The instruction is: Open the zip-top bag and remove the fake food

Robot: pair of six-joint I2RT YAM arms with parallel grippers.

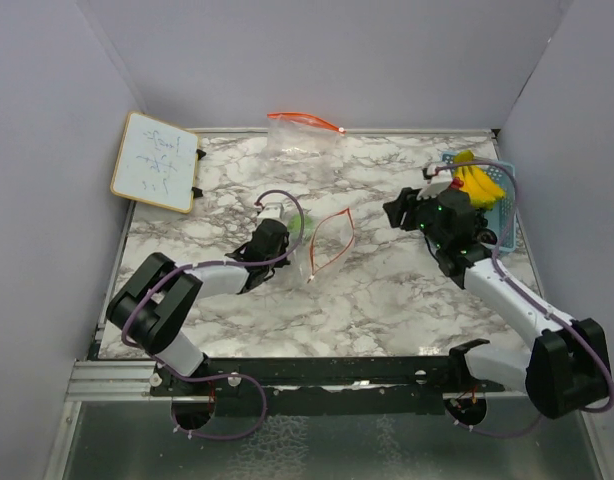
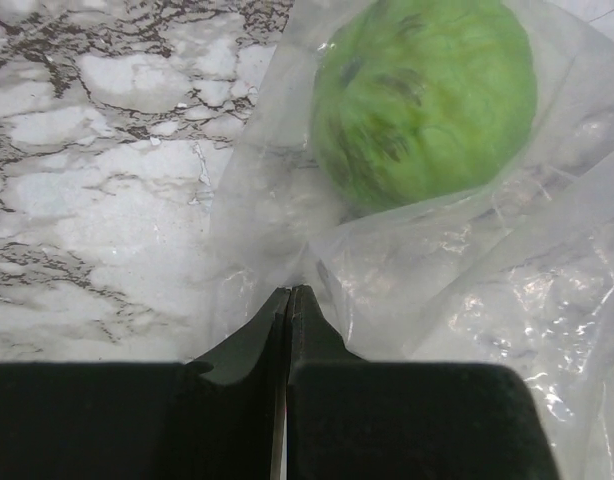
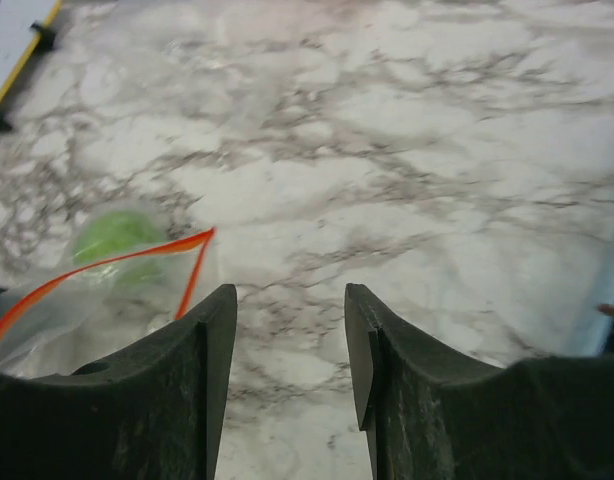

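Observation:
A clear bag (image 1: 332, 243) with an orange zip rim lies mid-table, its mouth spread apart towards the right. Inside it is a round green fake food, also visible as a green blur (image 3: 115, 235) in the right wrist view. My left gripper is shut, its tips against the clear film beside the green piece; whether film is pinched between them I cannot tell. Right of the bag, over bare table, my right gripper stands open with nothing between its fingers.
At the far right a blue basket (image 1: 513, 225) holds yellow bananas (image 1: 477, 182) and other fake food, partly hidden by my right arm. Another orange-zip bag (image 1: 302, 150) lies flat at the back. A whiteboard (image 1: 155, 162) stands back left. The front middle is clear.

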